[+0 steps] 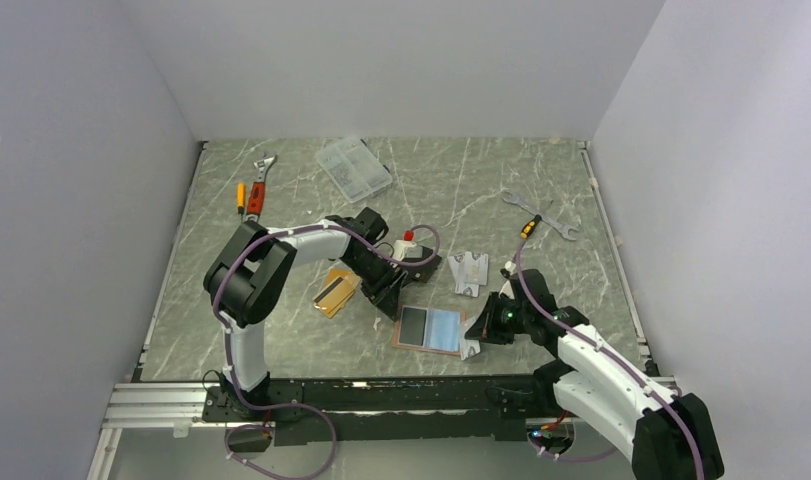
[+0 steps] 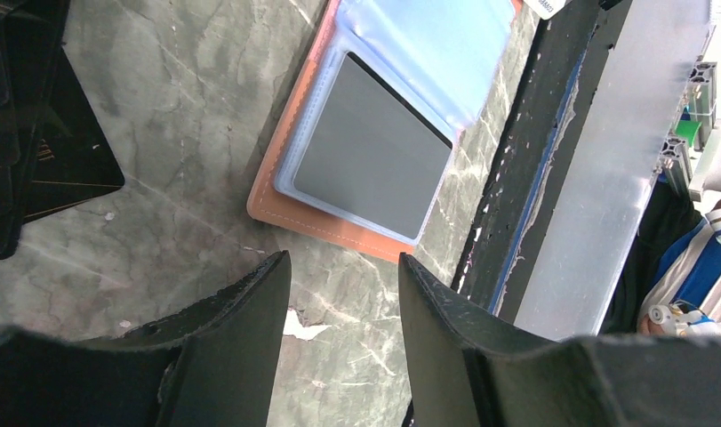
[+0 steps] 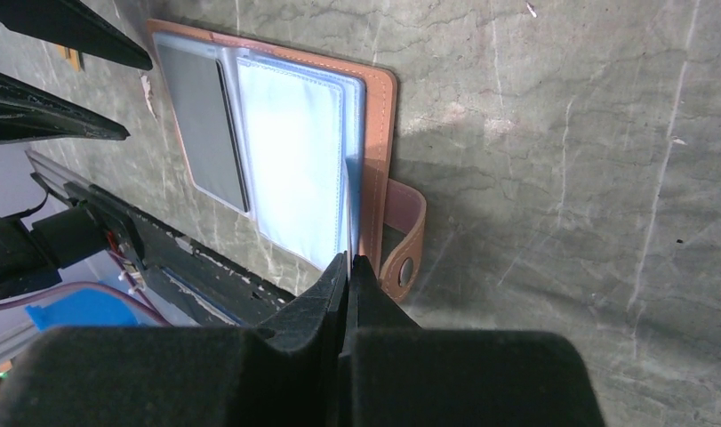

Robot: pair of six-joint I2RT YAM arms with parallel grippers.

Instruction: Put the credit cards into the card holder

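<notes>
The open card holder [image 1: 429,330] lies flat near the table's front edge, a dark grey card in its left pocket [image 2: 374,147] and a pale blue sleeve [image 3: 290,147] on its right half. My right gripper is shut on a thin white card [image 1: 469,345], which appears edge-on in the right wrist view over the sleeve's right edge. Whether the card's edge is inside the sleeve I cannot tell. At the holder's left end, my left gripper is open, with nothing between its fingers.
Black cards [image 1: 421,265] lie behind the holder, grey-white cards [image 1: 468,272] to their right and gold cards [image 1: 335,292] to the left. A clear box [image 1: 355,168], wrenches and screwdrivers sit farther back. The holder's strap [image 3: 408,236] sticks out on the right.
</notes>
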